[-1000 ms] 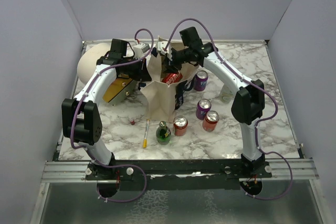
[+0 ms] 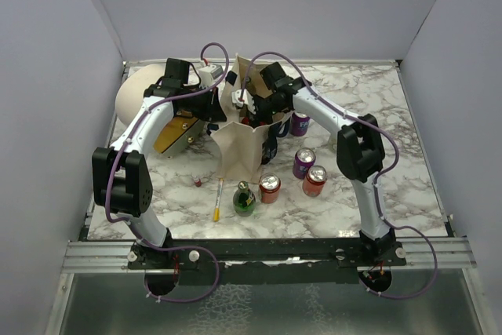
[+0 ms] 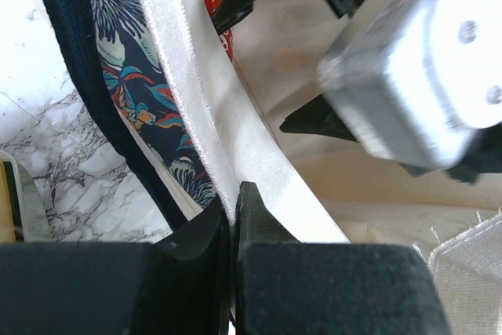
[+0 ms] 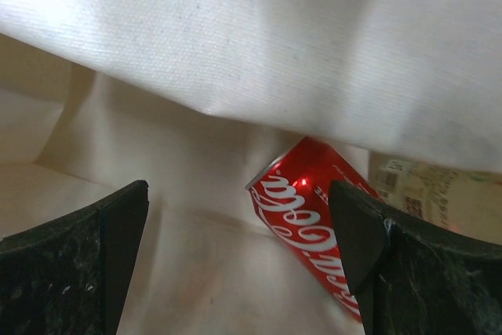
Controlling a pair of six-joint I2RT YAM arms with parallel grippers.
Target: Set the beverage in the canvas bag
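Note:
The cream canvas bag [image 2: 239, 154] stands at the centre, its patterned outer side showing in the left wrist view. My left gripper is shut on the bag's white upper edge [image 3: 192, 92]. My right gripper is open down inside the bag, above a red Coca-Cola can [image 4: 294, 209] lying there beside a beige package [image 4: 416, 194]. In the top view the right arm covers much of the bag's interior.
Purple cans [image 2: 303, 162], red cans [image 2: 269, 187], a green bottle [image 2: 244, 200] and a yellow-handled tool [image 2: 217, 205] stand or lie around the bag. A yellow case [image 2: 169, 137] is at left.
My right gripper has moved down and toward the near side inside the bag, covering more of the red can in the top view. The left arm is unchanged.

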